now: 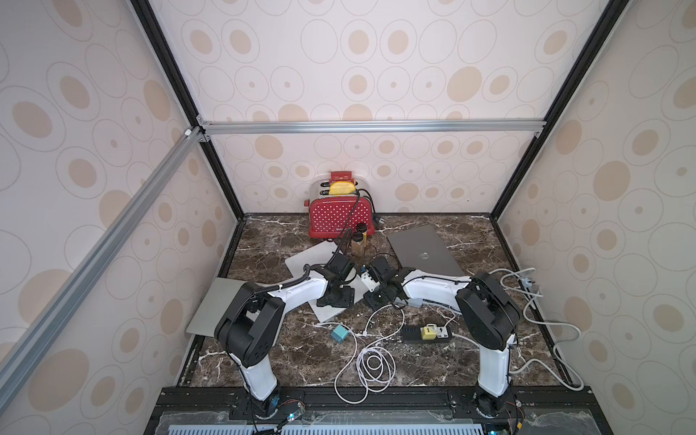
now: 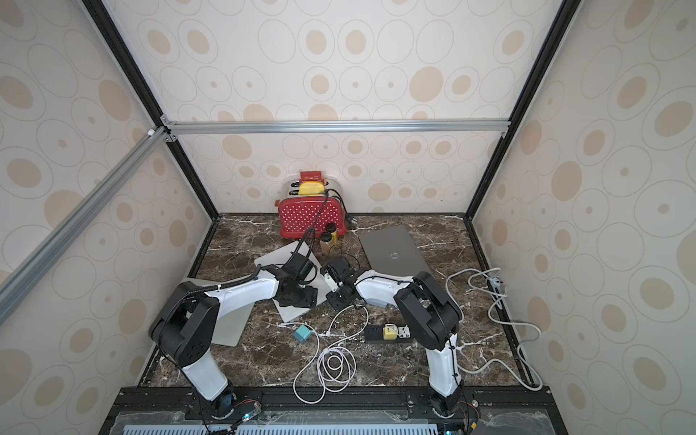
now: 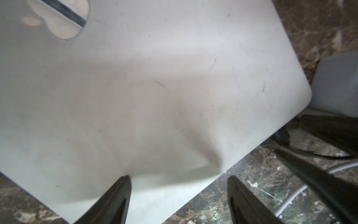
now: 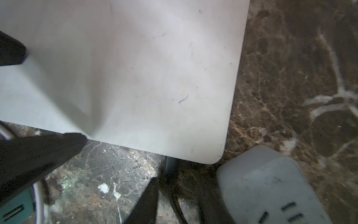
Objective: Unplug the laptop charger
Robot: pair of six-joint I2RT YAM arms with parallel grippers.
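Note:
A silver laptop (image 3: 156, 104) lies in the middle of the table; a black plug with a cable (image 4: 171, 168) shows at its edge, partly under it. My left gripper is over the laptop's edge, fingers apart with nothing between them. My right gripper is just off the same edge, its blurred fingertips apart on either side of the black cable; whether they touch it cannot be told. A grey adapter block (image 4: 264, 186) lies beside the laptop corner.
A red toaster (image 1: 340, 217) stands at the back, with jars in front. A dark laptop (image 1: 420, 243) lies back right. A power strip (image 1: 413, 333), teal cube (image 1: 339, 332) and coiled white cable (image 1: 373, 366) occupy the front.

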